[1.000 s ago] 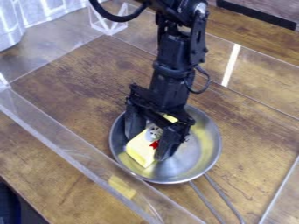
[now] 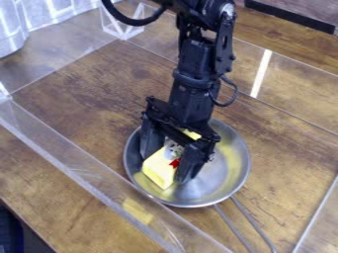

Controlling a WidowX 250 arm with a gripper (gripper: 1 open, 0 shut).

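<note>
A metal pan (image 2: 227, 184) rests on the wooden table, and inside it lies a yellow object (image 2: 158, 170) with white and red patches. My black gripper (image 2: 177, 146) is down in the pan, over and around the yellow object, its dark fingers covering part of it. Whether the fingers grip the object or only rest about it is hard to tell, as is how far they are open.
Bare wood (image 2: 79, 99) spreads to the left and right of the pan. A clear plastic edge (image 2: 79, 163) runs diagonally along the lower left, and clear plastic pieces stand at the top left. Thin rods extend from the pan toward the bottom right.
</note>
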